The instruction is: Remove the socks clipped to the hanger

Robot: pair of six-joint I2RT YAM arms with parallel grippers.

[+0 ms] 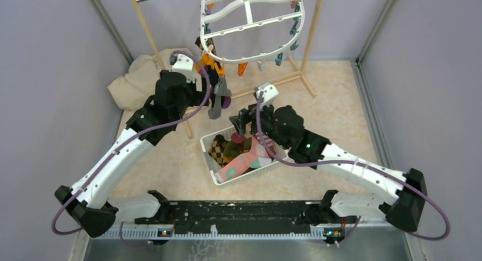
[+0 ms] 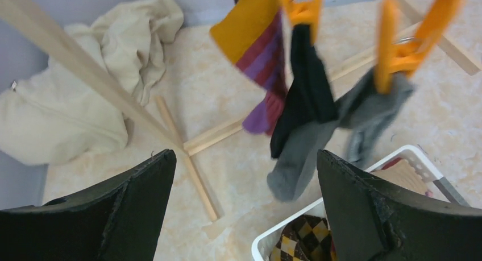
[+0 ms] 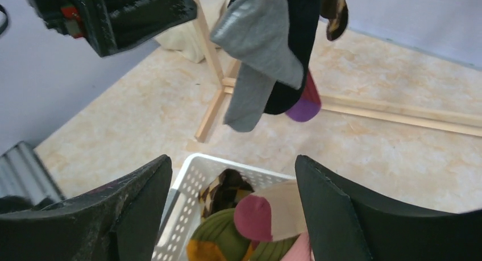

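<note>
A white hanger (image 1: 250,27) with clips holds socks above the basket. From orange clips (image 2: 386,50) hang grey (image 3: 264,62), black (image 2: 310,85) and yellow-purple (image 2: 256,50) socks. My left gripper stands open at the left of them in the top view, the socks ahead of it and nothing between its fingers. My right gripper is open below and right of the hanging socks, empty, with the basket beneath.
A white basket (image 1: 210,173) of loose socks lies on the floor. A wooden stand (image 1: 310,39) rises around the hanger, and a beige cloth (image 1: 125,90) lies at back left. Walls flank both sides.
</note>
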